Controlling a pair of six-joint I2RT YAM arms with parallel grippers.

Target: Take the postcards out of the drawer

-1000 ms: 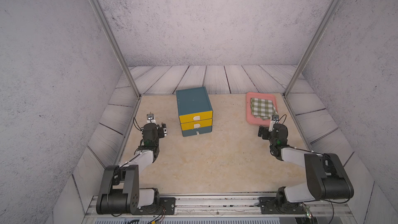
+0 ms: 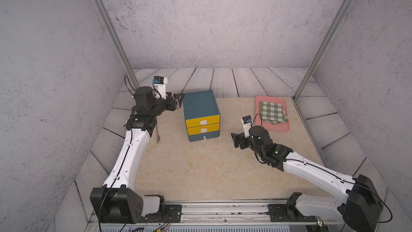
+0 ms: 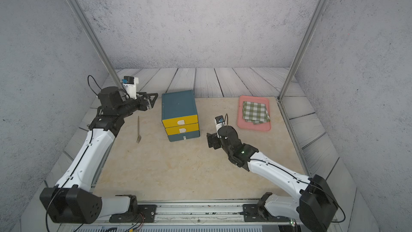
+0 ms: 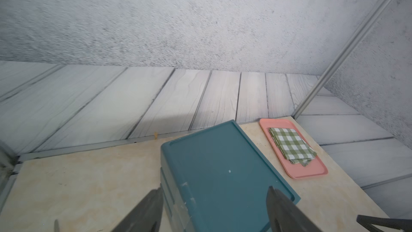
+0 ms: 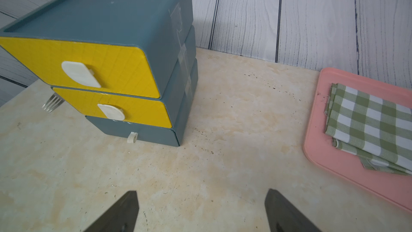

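Note:
A blue-green drawer unit (image 2: 200, 105) stands left of the table's middle. Its upper drawer (image 3: 176, 121) and middle drawer (image 5: 81, 103) have yellow fronts with white pull tabs; the bottom drawer (image 5: 150, 132) has a blue-green front. All the drawers are closed and no postcards show. My left gripper (image 2: 178, 99) is raised at the unit's back left, open and empty, with the unit's top between its fingers only as background. Off the unit's front right corner, above the table, my right gripper (image 3: 211, 141) is open with nothing between its fingers.
A pink tray (image 2: 274, 126) with a folded green checked cloth (image 2: 271, 112) lies at the back right. A fork (image 3: 138, 131) rests left of the drawer unit. The front of the table is bare.
The left arm has reached up and to the right, bringing its gripper near the unit's back left. My right gripper has moved left from beside the tray towards the unit. The drawers look unmoved.

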